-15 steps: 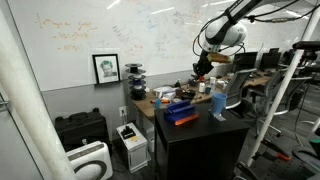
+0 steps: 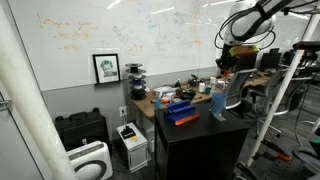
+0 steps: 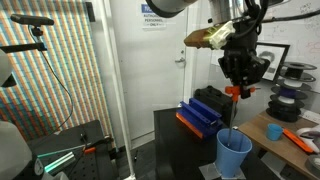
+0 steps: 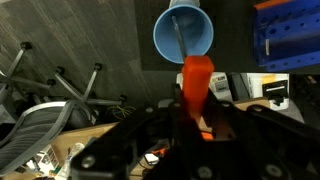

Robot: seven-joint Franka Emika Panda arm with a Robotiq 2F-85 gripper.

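My gripper (image 3: 240, 88) is shut on an orange-handled tool (image 4: 197, 78) with a thin shaft. In exterior view 2 the shaft points down toward a blue cup (image 3: 234, 155) standing upright on the black table. The wrist view has the shaft crossing the mouth of the cup (image 4: 183, 32); whether its tip is inside is hard to tell. Seen in exterior view 1, the gripper (image 2: 228, 68) is above and slightly right of the cup (image 2: 218, 105).
A blue bin (image 3: 200, 120) with a red part lies beside the cup on the black table (image 3: 165, 145). Behind are a wooden bench (image 3: 290, 143) with a stack of dark discs (image 3: 290, 90) and an office chair (image 2: 235, 88). The table's near part is bare.
In exterior view 1 the arm has moved to the right, carrying the orange-handled tool over toward the cup. The cup and the bin have stayed put.
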